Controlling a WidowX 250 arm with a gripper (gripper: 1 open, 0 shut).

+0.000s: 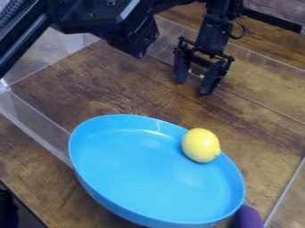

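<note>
My black gripper (pixel 198 69) is at the top centre of the camera view, low over the wooden surface, its fingers spread open with nothing visible between them. Nearer the front, a large blue plate (pixel 149 178) holds a yellow egg-shaped object (pixel 201 145) on its right side. A purple object (pixel 247 217), cut off by the frame, lies at the bottom right beside the plate.
The wooden surface is bare left of the gripper. Clear strips run along the left and back of the surface. Black arm parts and cabling fill the top left.
</note>
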